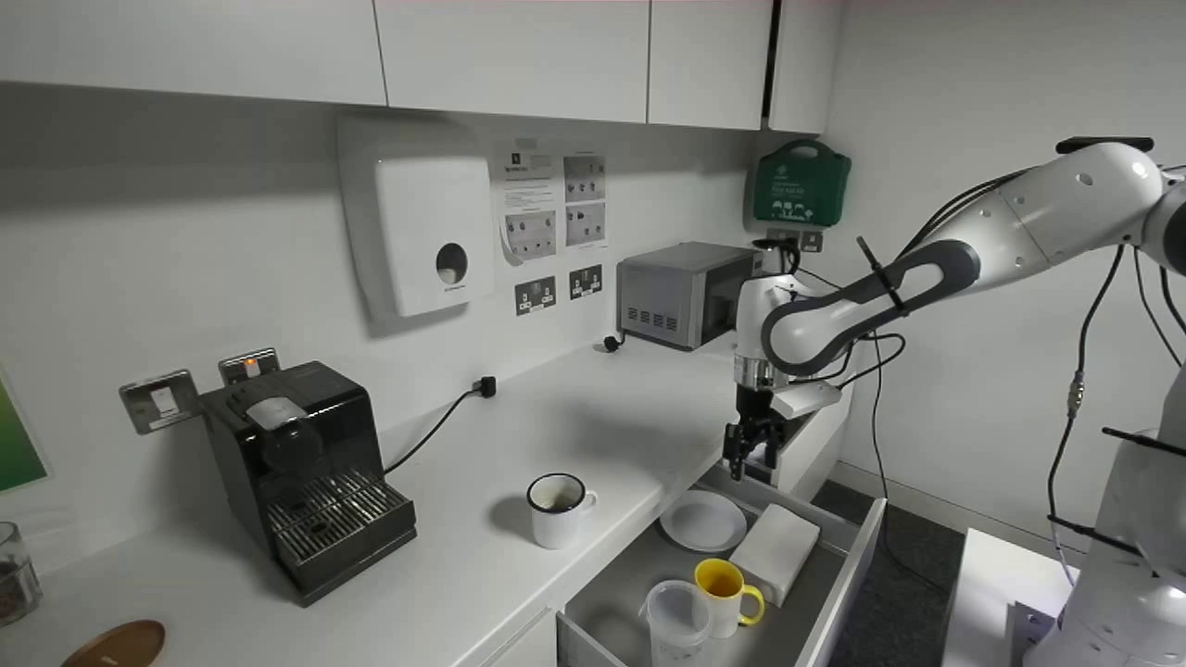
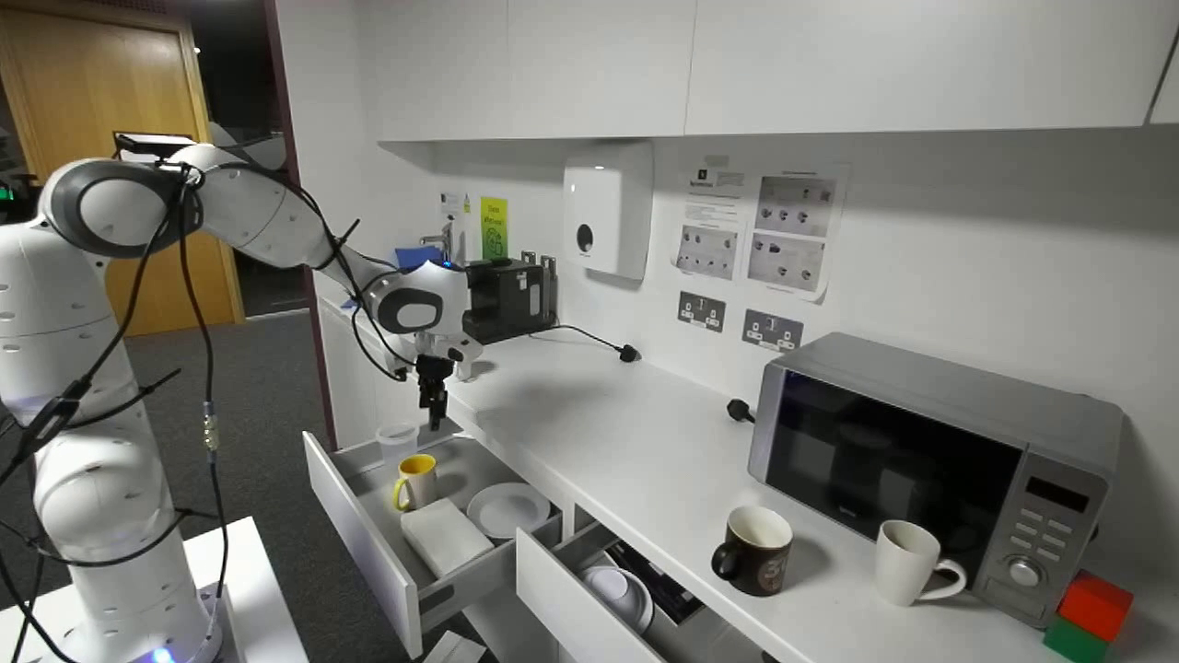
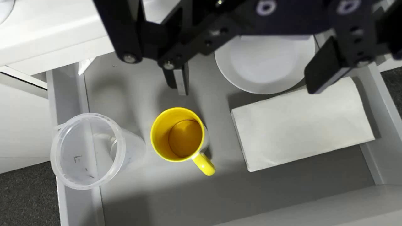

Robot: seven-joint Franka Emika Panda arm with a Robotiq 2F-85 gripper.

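Note:
My gripper [image 1: 751,467] hangs open above the pulled-out drawer, near the counter edge, with empty space between its fingers. In the wrist view its spread fingers [image 3: 181,81] cross the top of the picture. Inside the drawer [image 1: 606,595] stands a white mug with a yellow interior and handle [image 3: 203,164], upright and apart from the gripper. To one side of the mug is a clear plastic tub [image 3: 88,186]. On the other side lie a white folded stack [image 3: 301,128] and a white plate [image 3: 260,84], partly hidden by the gripper in the wrist view.
A white enamel mug [image 1: 552,522] rests near the counter's edge, with a black coffee machine [image 1: 322,467] behind it. Further along are a microwave [image 2: 884,442], a dark mug [image 2: 757,558] and a white mug [image 2: 906,558]. A second drawer [image 2: 569,602] is also open.

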